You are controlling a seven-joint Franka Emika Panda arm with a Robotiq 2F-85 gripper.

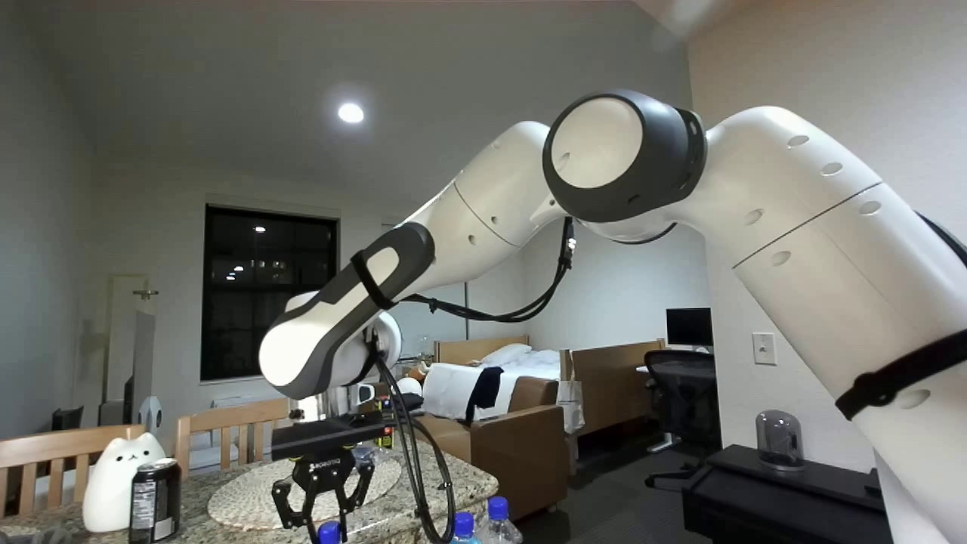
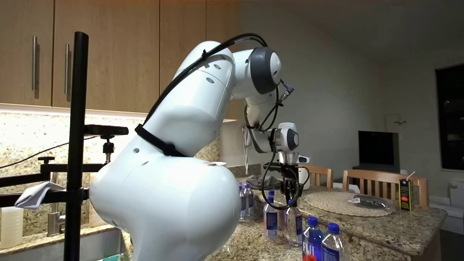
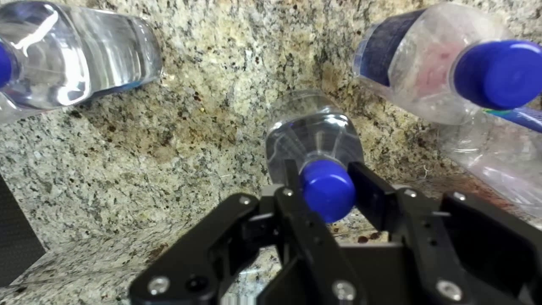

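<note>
A clear bottle with a blue cap stands on the granite counter in the middle of the wrist view. My gripper is shut on this bottle at its cap, one black finger on either side. In exterior view 1 only the cap shows, low between the fingers of the gripper; the bottle's body is cut off by the frame. Seen in exterior view 2, the gripper points straight down above the held bottle, whose top is partly hidden behind cables.
Another clear bottle is to the left, and a blue-capped one to the right. Two more bottles, one nearer and one beside it, crowd the counter's front. A raised ledge holds a round woven mat and a carton.
</note>
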